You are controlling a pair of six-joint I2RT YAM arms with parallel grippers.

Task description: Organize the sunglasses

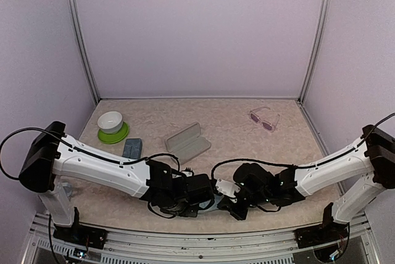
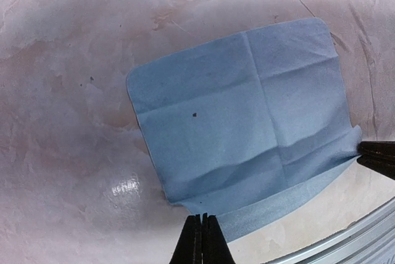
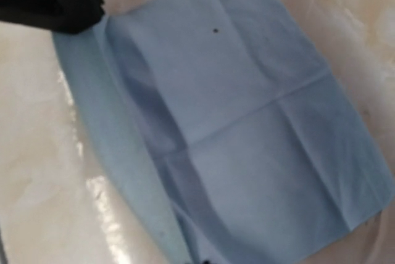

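A creased blue cloth (image 2: 241, 110) lies on the table between my arms, its near edge raised and folding over. My left gripper is shut on one near corner, and my right gripper is shut on the other. In the right wrist view the cloth (image 3: 247, 122) shows pinched at the left gripper's fingers (image 3: 77, 5); the right fingertips barely enter at the bottom edge. Pink sunglasses (image 1: 268, 126) rest unfolded at the back right in the top view. An open grey glasses case (image 1: 193, 148) sits mid-table. From above, the arms hide most of the cloth.
At the back left a white bowl (image 1: 110, 121) sits on a green plate (image 1: 113, 137). A dark grey-blue block-like object (image 1: 132, 148) lies beside the left arm. The metal table edge (image 2: 352, 239) runs close to the cloth. Free room lies at the back centre.
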